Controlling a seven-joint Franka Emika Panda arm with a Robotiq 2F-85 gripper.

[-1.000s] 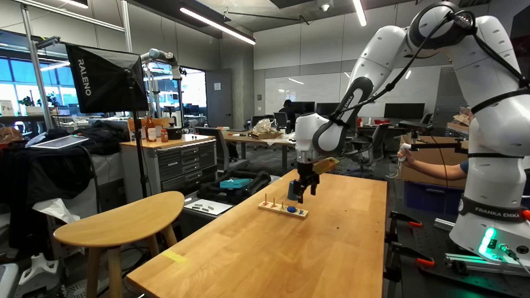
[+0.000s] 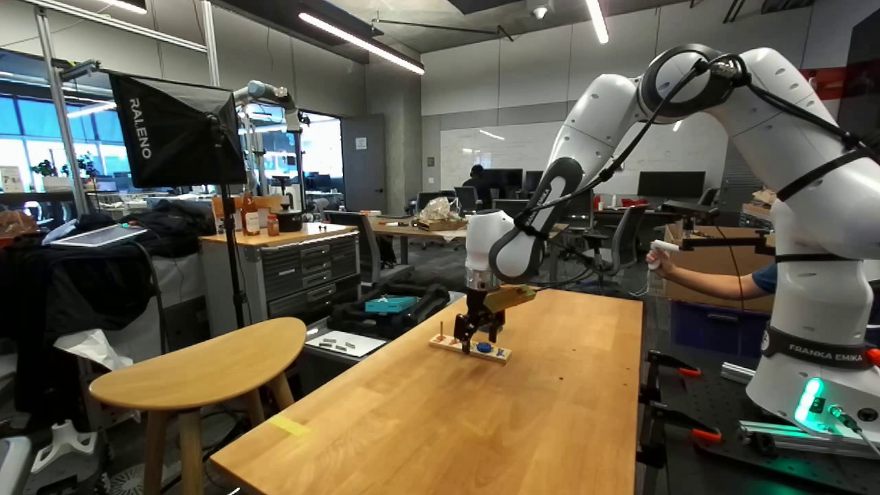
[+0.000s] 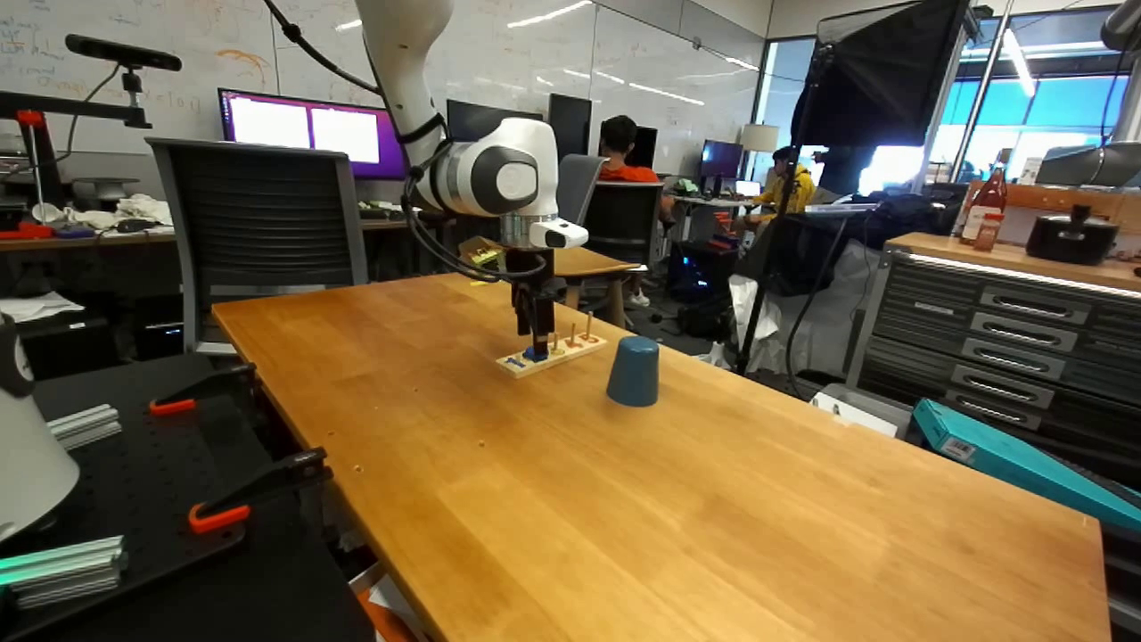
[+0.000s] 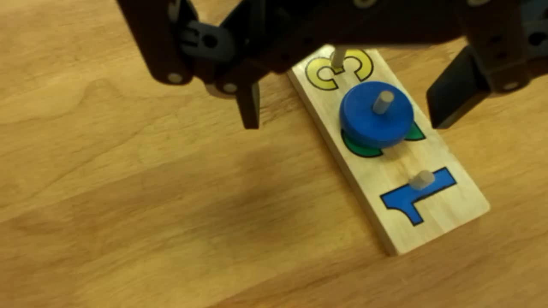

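Observation:
A blue disc (image 4: 376, 114) sits on a peg over the green numeral of the wooden number board (image 4: 359, 177), the peg's tip poking up through it. My gripper is open, its fingers spread to either side of the disc with bare space between them and it. In exterior view 1 the gripper (image 2: 478, 346) is down at the board (image 2: 449, 343), and the blue disc (image 2: 484, 347) shows beside a finger. From exterior view 2 the gripper (image 3: 540, 351) largely covers the disc. The pegs by the blue 1 (image 4: 422, 179) and the yellow 3 (image 4: 338, 57) carry no disc.
A blue cup (image 3: 634, 371) stands on the table close to the board, toward the drawer cabinet (image 3: 989, 332). Most of the wooden tabletop (image 3: 685, 503) is clear. Clamps (image 2: 689, 421) grip the table's edge on the robot's side.
My gripper has come lower and moved left in exterior view 1, from above and behind the board to around the disc. The cup is now hidden there; the board has stayed put.

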